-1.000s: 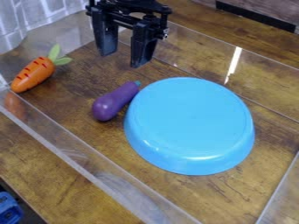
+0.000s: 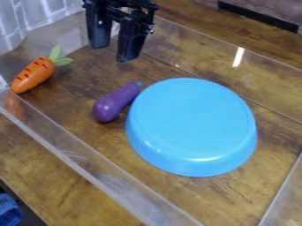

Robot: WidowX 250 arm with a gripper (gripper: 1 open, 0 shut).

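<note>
My black gripper hangs at the top middle of the view, its two fingers apart and pointing down, with nothing seen between them. Below it a purple eggplant lies on the wooden floor, beside a large light-blue upturned plate or lid. An orange toy carrot with green leaves lies at the left.
A clear plastic wall runs along the near left, with a blue object outside it at the bottom corner. The wooden surface right of my gripper is clear.
My gripper has moved up and to the left since about a second ago. The eggplant, carrot and blue disc are where they were.
</note>
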